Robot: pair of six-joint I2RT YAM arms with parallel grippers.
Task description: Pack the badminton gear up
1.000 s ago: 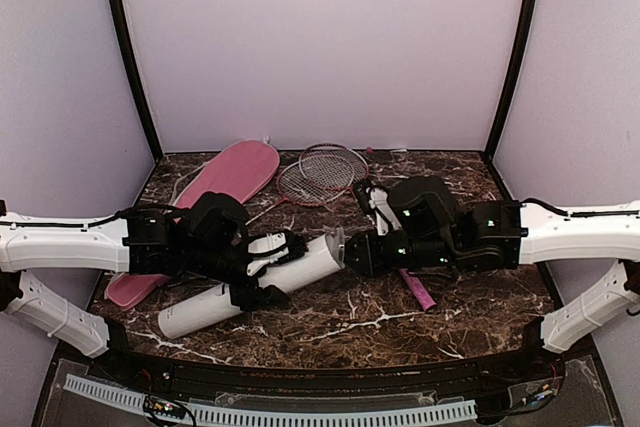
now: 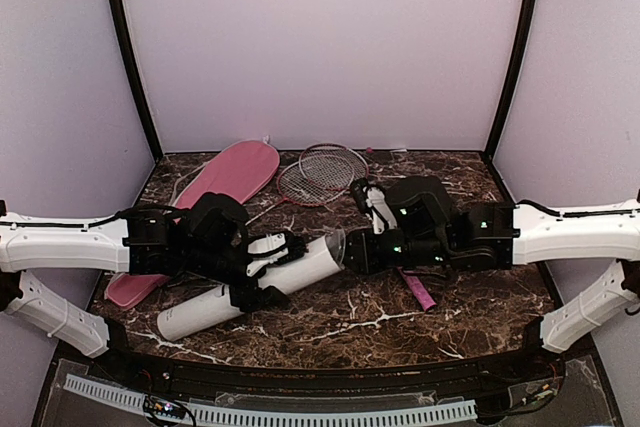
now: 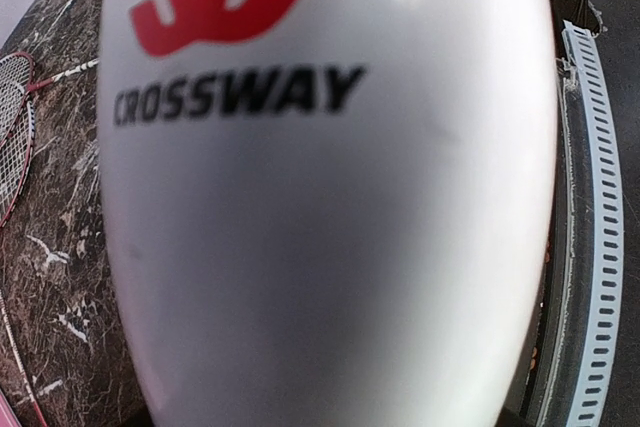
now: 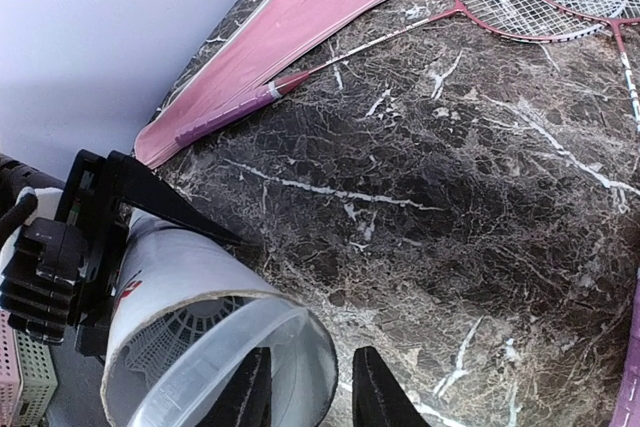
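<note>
My left gripper (image 2: 270, 272) is shut around a white tube (image 2: 200, 313), holding it slanted with its mouth toward the right arm. "CROSSWAY" lettering on the tube (image 3: 330, 227) fills the left wrist view and hides the left fingers there. A translucent cap (image 4: 318, 357) sits tilted at the tube's mouth in the right wrist view. One edge of it lies between the parted fingertips of my right gripper; whether they press on it, I cannot tell. Two rackets (image 2: 320, 175) lie crossed at the back, near a pink racket bag (image 2: 235, 169).
A pink-purple handle (image 2: 418, 289) lies below the right gripper. The pink bag runs along the left side toward the front. Bare marble tabletop (image 2: 350, 337) shows in front of the grippers. A white slotted strip (image 2: 270, 415) borders the front edge.
The right gripper has come slightly left toward the tube's mouth and cap. The left arm and tube have stayed nearly still.
</note>
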